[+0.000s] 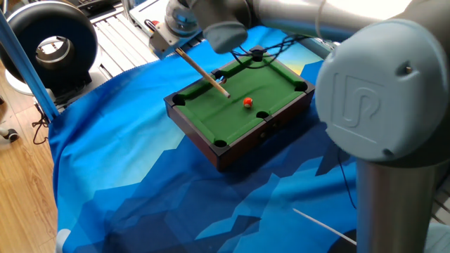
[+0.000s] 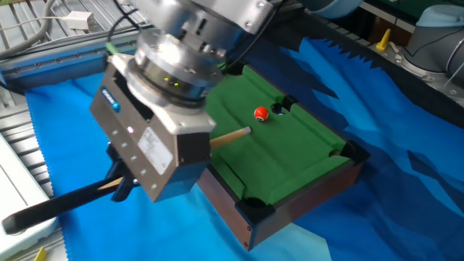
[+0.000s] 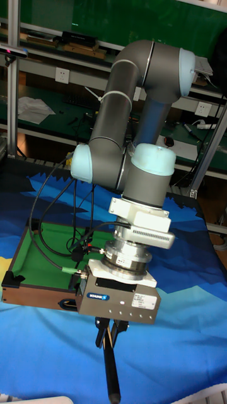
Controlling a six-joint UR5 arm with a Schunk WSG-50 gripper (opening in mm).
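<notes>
A small pool table with green felt and dark wooden sides stands on blue cloth. On its felt lies an orange-red ball, clear of the pockets. My gripper is beside the table, its dark fingers shut on a wooden cue. The black butt of the cue sticks out past the fingers in the third exterior view. Slanting down over the felt in the first exterior view, the cue ends in a pale tip a short way from the ball. The fingers are hidden in that view.
The thin white end of a cable tie sticks out from the arm at the lower right. Dark cables hang from the arm over part of the pool table. Open blue cloth spreads in front of the table.
</notes>
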